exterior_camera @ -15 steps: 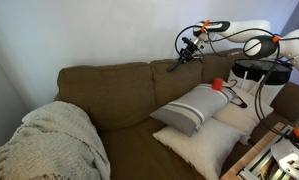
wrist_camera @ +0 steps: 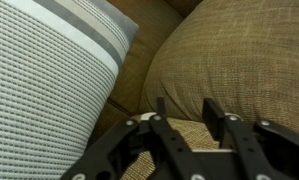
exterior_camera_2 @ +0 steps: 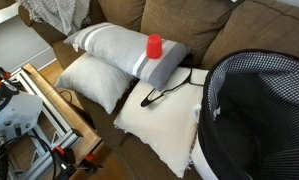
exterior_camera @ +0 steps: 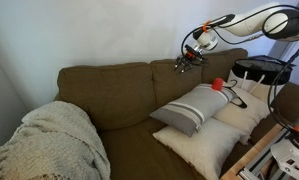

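My gripper point(exterior_camera: 182, 65) is by the top of the brown sofa back point(exterior_camera: 129, 85), above and left of the grey striped pillow. In the wrist view, the fingertips of my gripper stand a little apart. Tan fabric point(wrist_camera: 181, 134) shows behind and between them; whether any of it is gripped cannot be told. The striped pillow point(wrist_camera: 54, 85) fills the left of that view, and a brown cushion point(wrist_camera: 234, 60) the right. A red cup point(exterior_camera_2: 154, 46) stands on the grey striped pillow point(exterior_camera_2: 119, 48). The gripper is out of exterior view 2.
A white pillow point(exterior_camera_2: 159, 120) bears a dark strap point(exterior_camera_2: 161, 92). Another white pillow point(exterior_camera_2: 92, 82) lies in front of the striped one. A black mesh basket point(exterior_camera_2: 259, 115) stands beside them. A knitted blanket point(exterior_camera: 51, 148) covers the sofa's left end; the seat beside it is clear.
The gripper has come down a little. The cup, pillows and blanket have not moved.
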